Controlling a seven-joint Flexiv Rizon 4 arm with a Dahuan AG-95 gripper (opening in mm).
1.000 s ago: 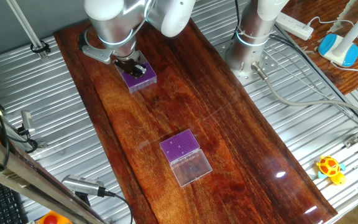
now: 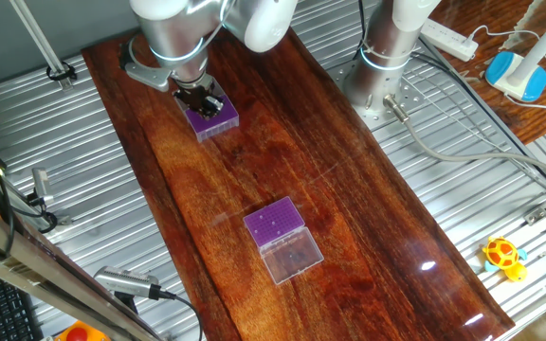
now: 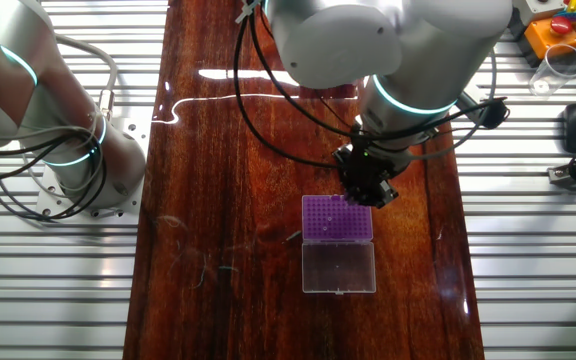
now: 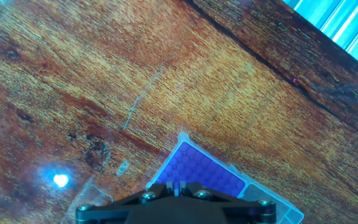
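A purple tube rack [image 2: 218,121] in a clear case sits near the table's far end, with my gripper [image 2: 212,107] just over it. In the second exterior view the same rack [image 3: 333,222] shows its clear lid [image 3: 338,268] folded flat beside it. From the wrist, my gripper appears shut, its small fingertips close together in front of the purple rack [image 4: 199,169]; nothing shows between them, though a tiny thing could be hidden. Another purple rack [image 2: 275,221], its clear lid [image 2: 292,256] open, lies mid-table with a few pale dots on it.
The wooden table [image 2: 368,227] is bare around both racks. The arm's base [image 2: 375,80] stands by one long edge. A yellow turtle toy [image 2: 503,256] and a small camera [image 2: 129,282] are beyond the table's edges. Loose cables [image 3: 268,120] hang from the arm.
My gripper and wrist have shifted and turned very slightly above the far rack. Both racks stay where they were.
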